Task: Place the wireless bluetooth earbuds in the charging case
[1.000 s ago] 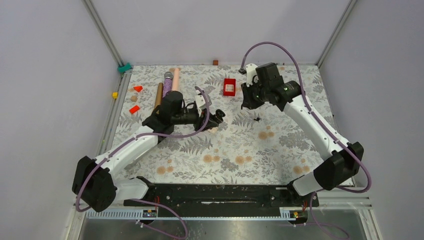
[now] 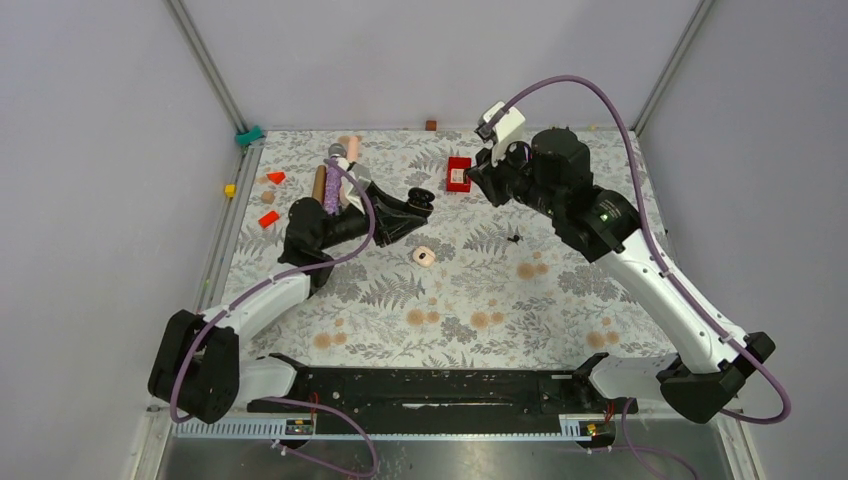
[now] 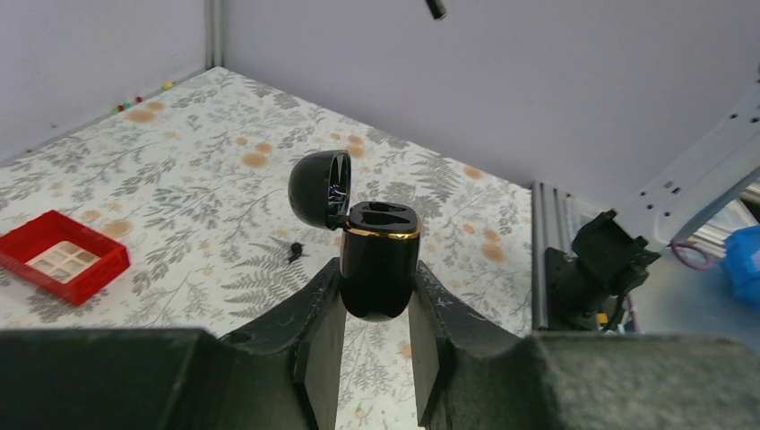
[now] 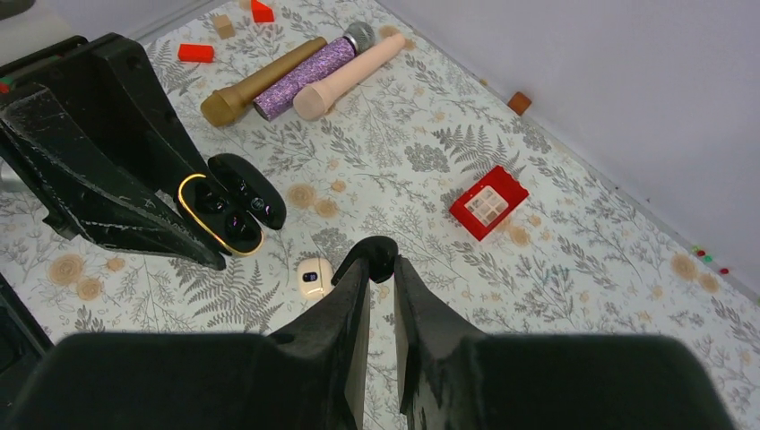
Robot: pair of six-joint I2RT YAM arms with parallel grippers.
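An open black charging case with a gold rim is held upright in my left gripper, its lid raised; in the right wrist view dark shapes show in its cavities [image 4: 220,210]. My right gripper is shut on a small black earbud [image 4: 384,255], to the right of the case in that view and apart from it. In the top view the left gripper [image 2: 405,220] is at centre-left, the right gripper [image 2: 478,175] above and right of it.
A red box [image 2: 459,174], a white-and-tan block [image 2: 423,256] and a small black piece [image 2: 515,238] lie on the patterned mat. Microphone-like toys [image 4: 318,72] and small coloured blocks [image 4: 195,53] crowd the left rear. The front of the mat is clear.
My left gripper has moved left and slightly back with the case. My right gripper has risen and shifted slightly toward the back-left with the earbud.
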